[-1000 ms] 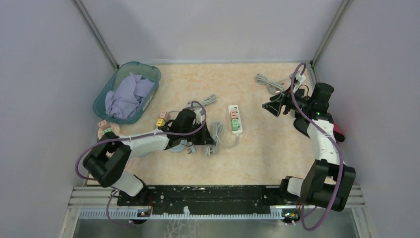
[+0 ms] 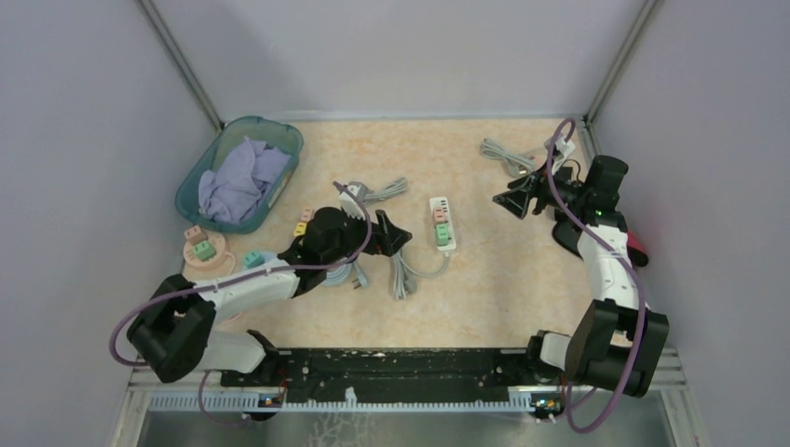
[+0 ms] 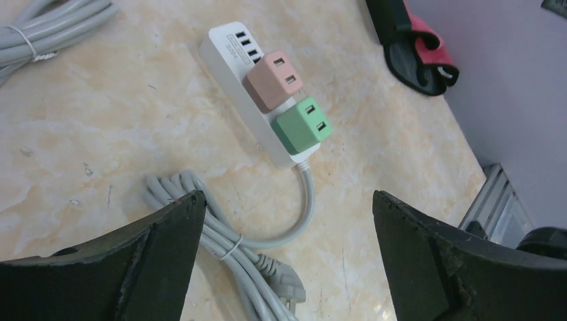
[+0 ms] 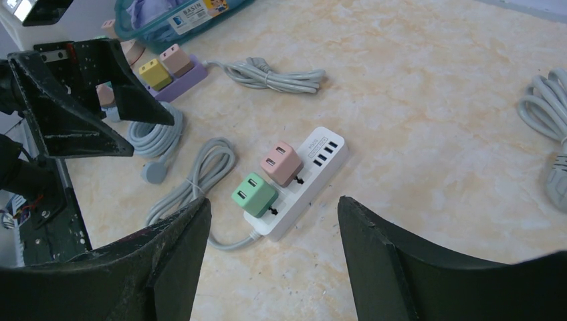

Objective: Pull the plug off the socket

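A white power strip (image 2: 442,223) lies mid-table, with a pink plug cube (image 4: 281,159) and a green plug cube (image 4: 254,194) on it. Its grey cable runs to a tied coil (image 3: 226,237) with a plug (image 3: 287,286). My left gripper (image 2: 391,237) hangs left of the strip over that coil, open with nothing between its fingers. My right gripper (image 2: 512,201) hangs to the right of the strip, its fingers apart and empty.
A teal basket (image 2: 192,186) with purple cloth stands back left. Other cable coils (image 2: 382,188) and adapters lie around the left and back right. The table just right of the strip is clear, but a black and red item lies farther right, by the right arm.
My left gripper has risen away from the cable coil, its fingers now spread in view. The coil lies slightly shifted from a second ago. The right arm looks unchanged.
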